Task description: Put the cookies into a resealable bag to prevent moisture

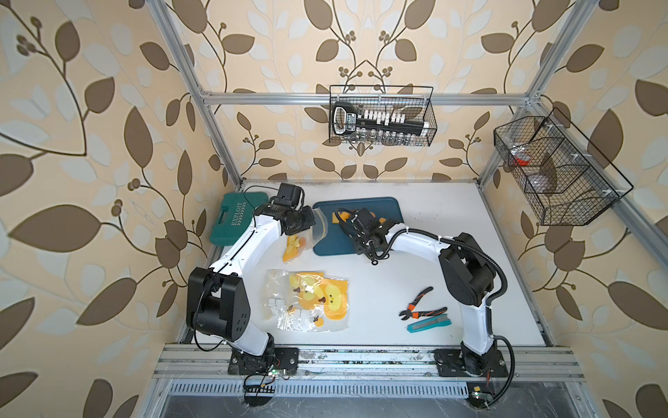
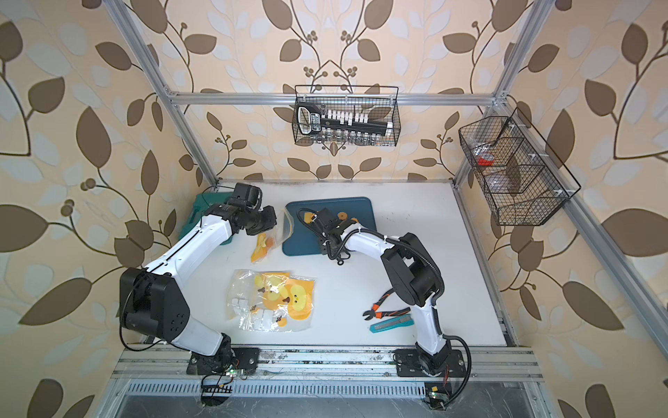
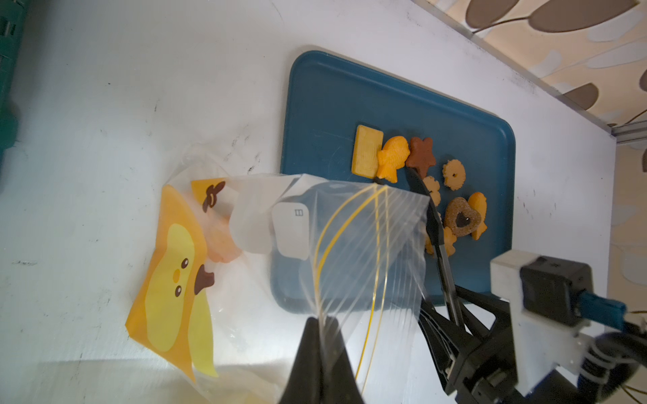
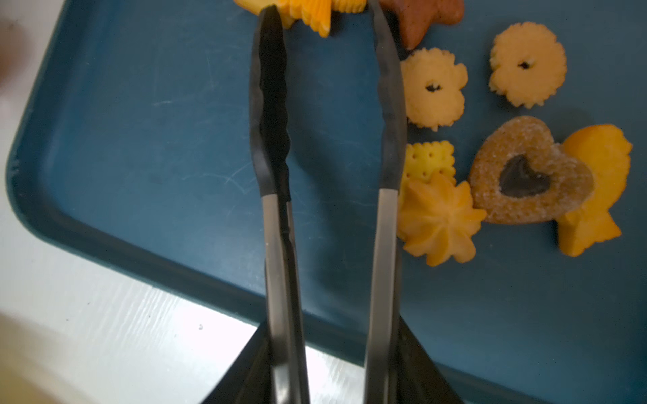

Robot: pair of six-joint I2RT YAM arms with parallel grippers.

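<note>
My left gripper is shut on the edge of the clear resealable bag (image 3: 168,269), which hangs with its duck-printed part at the left and its zip mouth spread beside the tray. In the right wrist view my right gripper stands part open over the blue tray (image 4: 168,279). Its black tips reach an orange fish cookie (image 4: 306,10) at the top edge; whether they touch it cannot be told. A brown star cookie (image 4: 421,17) lies just right of the right finger. More cookies rest nearby, among them a heart (image 4: 488,148) and a flower (image 4: 441,219).
A second printed bag (image 1: 309,301) lies flat at the front. Pliers (image 1: 421,306) and a teal cutter (image 1: 428,323) lie front right. A green case (image 1: 236,217) stands back left. The table's back right is clear.
</note>
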